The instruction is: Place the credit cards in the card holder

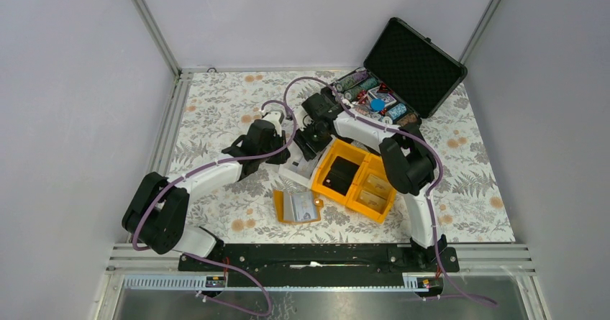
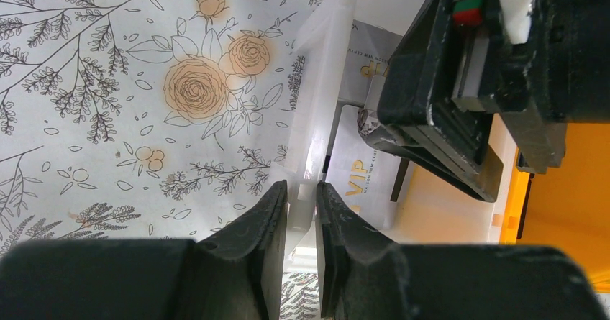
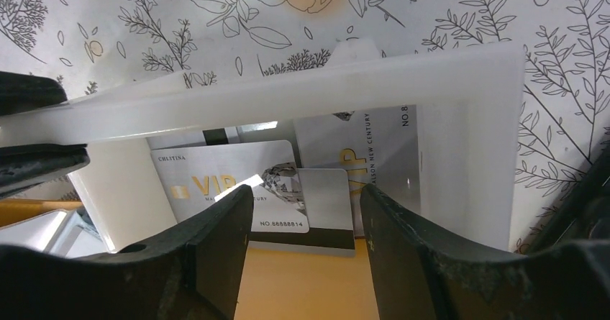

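Observation:
Silver VIP cards (image 3: 216,162) lie loose in a white translucent tray (image 3: 467,154). In the left wrist view my left gripper has its fingertips at the tray's left wall, close around it; in the top view it sits left of the tray. My right gripper is open low over the cards, its fingertips either side of a card's end. An open yellow card holder (image 1: 302,205) with clear sleeves lies nearer the front, below the tray in the top view.
A yellow organiser box (image 1: 375,190) adjoins the tray on the right. An open black case (image 1: 413,65) full of items stands behind. Purple cables arch over both arms. The left part of the table is clear.

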